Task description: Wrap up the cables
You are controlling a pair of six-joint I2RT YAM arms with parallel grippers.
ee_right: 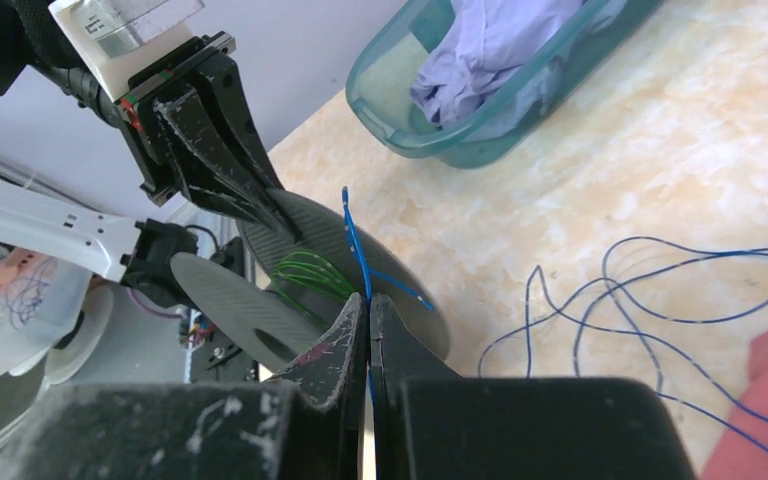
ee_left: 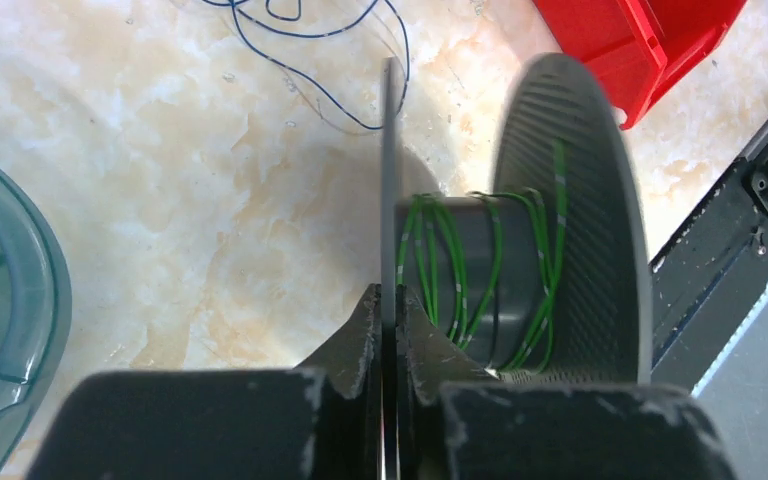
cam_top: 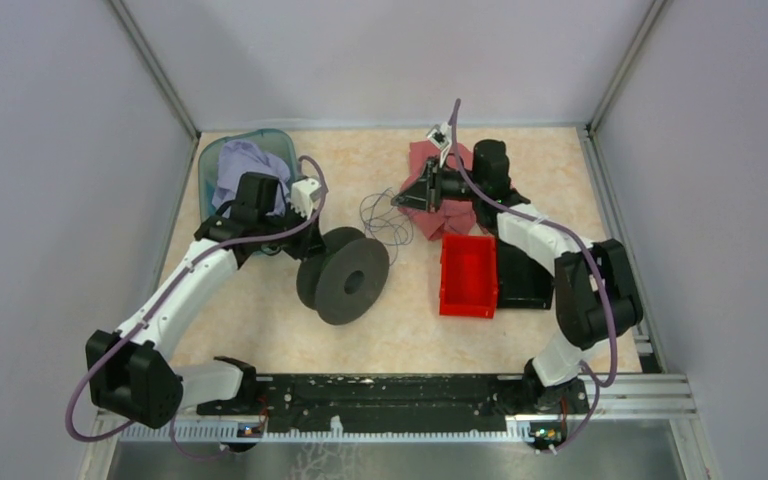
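Observation:
A dark grey spool (cam_top: 353, 280) is held tilted above the table by my left gripper, left of centre. Green cable (ee_left: 450, 265) is wound around its core. One flange (ee_left: 389, 170), seen edge-on in the left wrist view, runs into the closed fingers of my left gripper. Away from the spool, to its upper right in the top view, my right gripper (cam_top: 397, 203) is shut on a thin blue cable (ee_right: 360, 250); a strand sticks up beyond its fingertips. More blue cable (ee_right: 660, 335) lies in loose loops on the table.
A teal basket (cam_top: 206, 180) holding a lilac cloth (cam_top: 245, 165) stands at the back left. Pink cloth (cam_top: 422, 155) lies under the right gripper. The red bin (cam_top: 468, 278) adjoins a black one (cam_top: 525, 275) on the right. Table in front of the spool is clear.

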